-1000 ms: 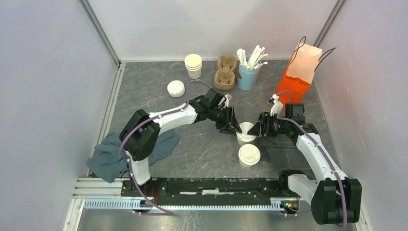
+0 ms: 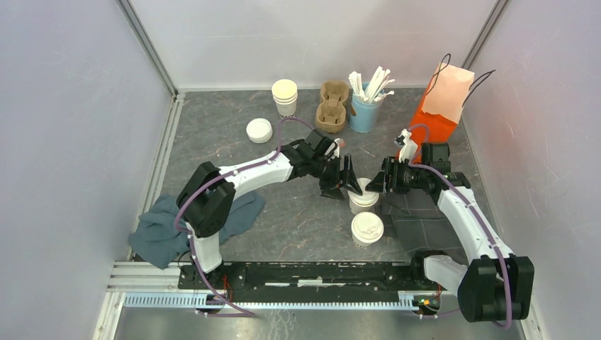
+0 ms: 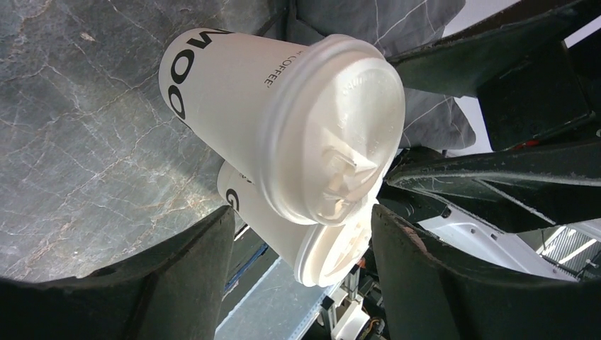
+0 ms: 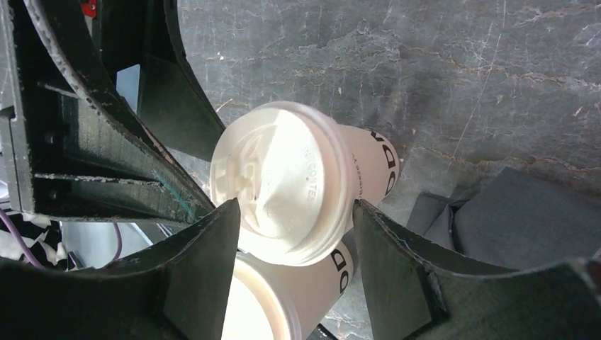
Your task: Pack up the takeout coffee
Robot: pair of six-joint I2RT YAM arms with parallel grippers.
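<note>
Two white paper cups with white lids stand one behind the other right of the table's middle. The far cup [image 2: 363, 201] is between my two grippers; the near cup [image 2: 367, 228] stands just in front of it. In the left wrist view, my left gripper is open, its fingertips spread below the far cup's lid [image 3: 344, 134]. From the other side, my right gripper is open with its fingertips spread around the far cup's lid [image 4: 280, 180]; whether they touch it I cannot tell. Part of that lid is hidden by the grippers in the top view.
At the back stand stacked cups [image 2: 285, 95], white lids [image 2: 259, 130], a brown cup carrier [image 2: 331, 106] and a blue bucket [image 2: 363, 115] of white sticks. An orange bag [image 2: 435, 124] is at back right. Blue cloth [image 2: 159, 230] lies front left, dark cloth [image 2: 418, 227] right.
Both grippers have shifted slightly at the far cup, the right one a little away from the front edge. The far cup's lid looks slightly shifted; the near cup has stayed in place.
</note>
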